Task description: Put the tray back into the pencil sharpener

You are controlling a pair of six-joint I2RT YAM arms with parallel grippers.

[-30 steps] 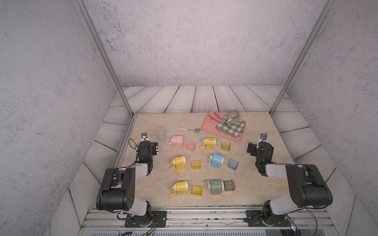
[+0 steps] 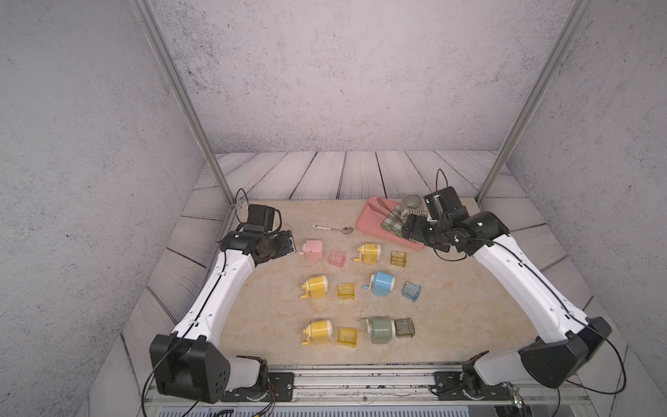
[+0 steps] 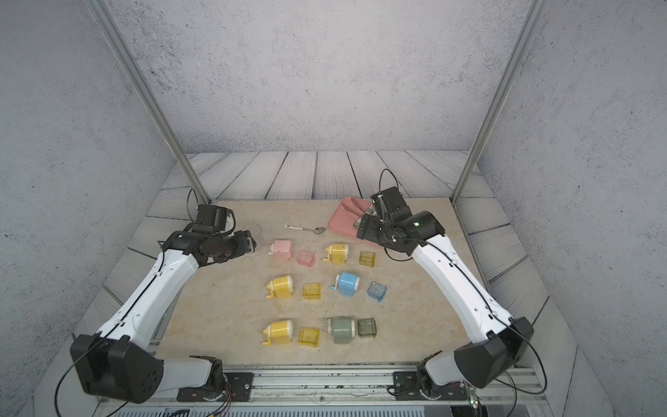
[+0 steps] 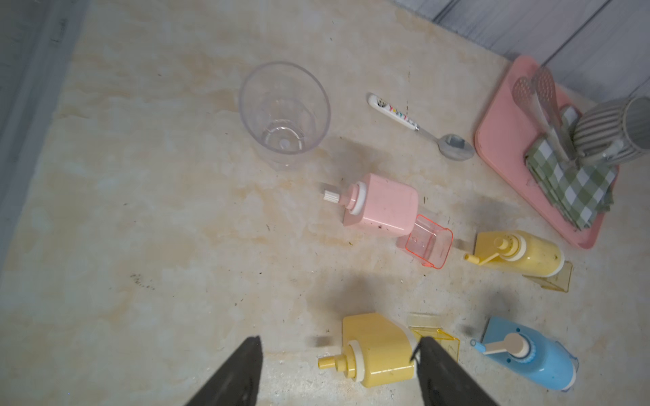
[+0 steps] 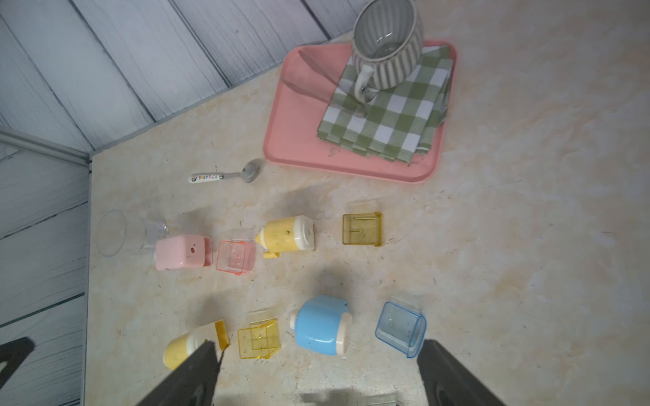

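A pink sharpener (image 2: 313,251) lies on the table with its clear pink tray (image 2: 337,258) apart on its right. Several more sharpeners lie the same way: yellow ones (image 2: 370,253) with yellow trays (image 2: 398,259), a blue one (image 2: 381,283) with its blue tray (image 2: 410,290), and a green one (image 2: 379,330) with its green tray (image 2: 404,328). High over the table, left of the pink sharpener, my left gripper has its fingers apart and holds nothing. My right gripper hangs open and empty above the table's right side, near the pink serving tray.
At the back right a pink serving tray (image 5: 298,128) carries a checked cloth (image 5: 399,121) and a ribbed mug (image 5: 387,44). A spoon (image 4: 426,132) and a clear cup (image 4: 284,111) stand behind the pink sharpener. The table's right side is otherwise bare.
Both arms have reached forward and inward from the table's sides. The right gripper now covers part of the serving tray, and the left one the clear cup. Sharpeners and trays have not moved.
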